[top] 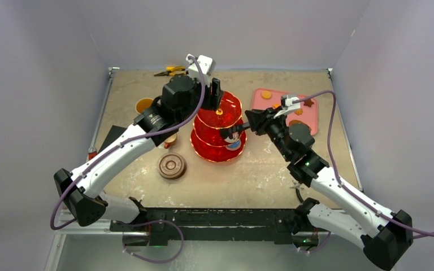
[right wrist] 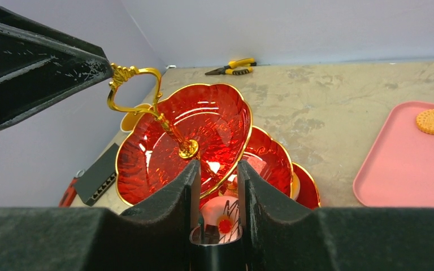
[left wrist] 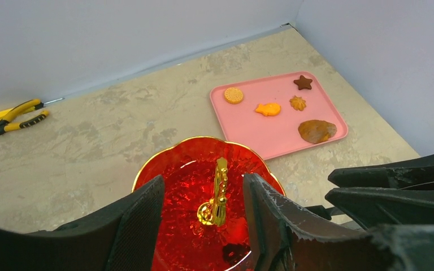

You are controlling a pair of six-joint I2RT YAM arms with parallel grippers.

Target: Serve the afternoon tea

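Note:
The red three-tier stand (top: 226,152) with gold rims stands mid-table. In the left wrist view its gold top handle (left wrist: 220,192) appears in the gap of my left gripper, whose fingers are open; contact does not show. My right gripper is beside the stand's right side, its fingers apart. A dark tool (right wrist: 217,257) is between them; how firmly it is held is unclear. That tool's black end (top: 226,133) reaches over the lower tiers. A pink-iced ring doughnut shows beyond the right fingers, partly hidden.
A pink tray (left wrist: 248,127) at back right carries several cookies and a brown pastry (left wrist: 317,131). Pliers (left wrist: 11,121) lie at the back. On the left are a yellow cup (top: 143,105) and a brown round lidded thing (top: 172,165). The front right table is mostly clear.

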